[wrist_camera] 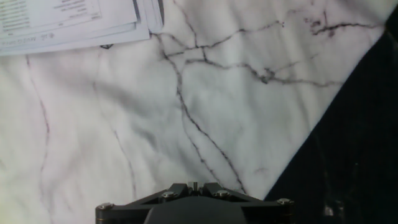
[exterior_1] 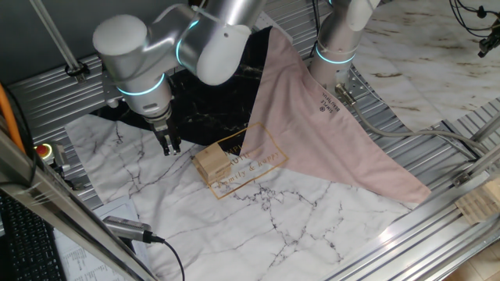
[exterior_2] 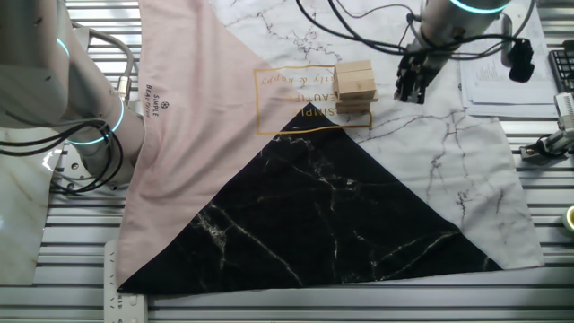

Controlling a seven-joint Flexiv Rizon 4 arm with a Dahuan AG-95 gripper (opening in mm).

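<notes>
My gripper hangs over the white marbled part of the cloth, to the left of a small stack of pale wooden blocks. Its two dark fingers stand a little apart with nothing visible between them. Seen from the opposite side, the gripper is close beside the wooden blocks, with a gap separating them. Only the dark gripper body shows along the bottom of the wrist view; the fingertips are hidden there, and so are the blocks.
The cloth has a black part and a pink part. Papers lie at the cloth's edge. My own arm's base stands behind the pink part. A metal post crosses the left foreground. Marbled cloth around the blocks is clear.
</notes>
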